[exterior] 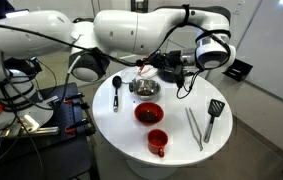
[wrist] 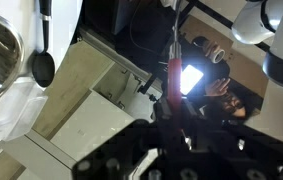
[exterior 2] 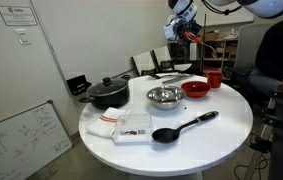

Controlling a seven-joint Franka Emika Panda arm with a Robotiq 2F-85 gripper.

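A slim utensil with a red handle (wrist: 174, 82) and a thin metal end is between the fingers of my gripper. The fingers are dark and their grip is partly hidden. In exterior view 2 my gripper (exterior 2: 193, 36) is raised above the far side of the table, with the red handle (exterior 2: 217, 43) jutting to the right. In exterior view 1 the same orange-red piece (exterior: 145, 68) shows just above the silver bowl (exterior: 146, 88) in the picture. Its exact kind is too small to tell.
On the round white table stand a red bowl (exterior: 148, 114), a red mug (exterior: 158, 141), tongs (exterior: 194, 129), a black spatula (exterior: 215, 108) and a black spoon (exterior 2: 179, 128). A black pot (exterior 2: 108, 94), a clear container (exterior 2: 134, 127) and a white cloth (exterior 2: 102, 122) lie elsewhere.
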